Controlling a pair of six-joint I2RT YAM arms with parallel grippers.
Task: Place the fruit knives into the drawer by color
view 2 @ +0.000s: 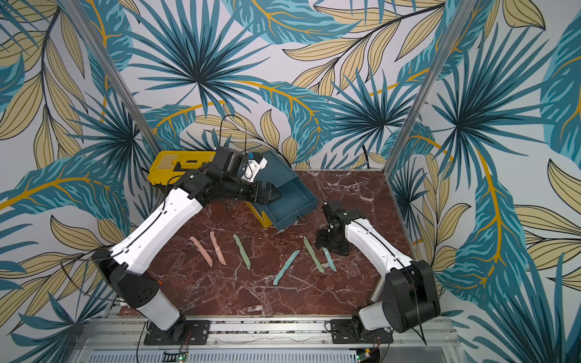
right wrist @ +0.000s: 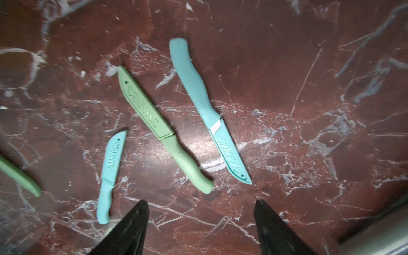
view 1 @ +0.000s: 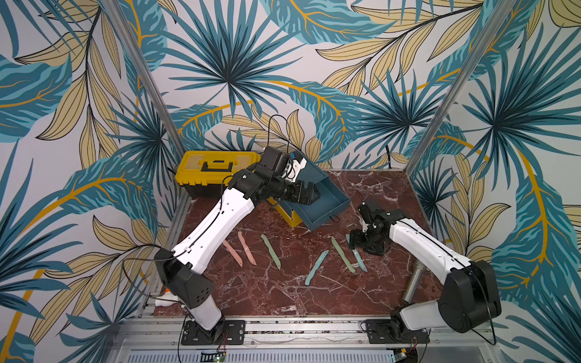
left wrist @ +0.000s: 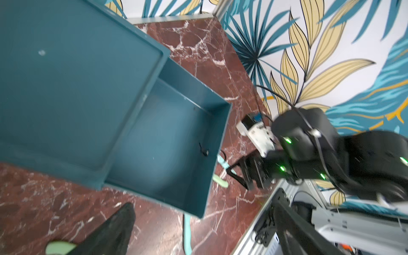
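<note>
On the table lie two pink knives, a left one (view 2: 201,251) and a right one (view 2: 218,248), two green knives, one at mid-left (view 1: 271,251) and one farther right (right wrist: 163,129), and two blue knives, one slanted (view 1: 316,268) and one (right wrist: 210,111) rightmost. The blue box's pulled-out drawer (left wrist: 165,140) looks empty. My left gripper (view 1: 313,192) is open above the box, nothing between its fingers. My right gripper is above the right-hand blue and green knives, holding nothing, fingers apart; from the top views it partly covers the rightmost blue knife.
A yellow toolbox (view 1: 218,166) stands left of the drawer box, behind my left arm. A metal cylinder (view 1: 414,284) lies at the table's right side. The table's front middle is bare.
</note>
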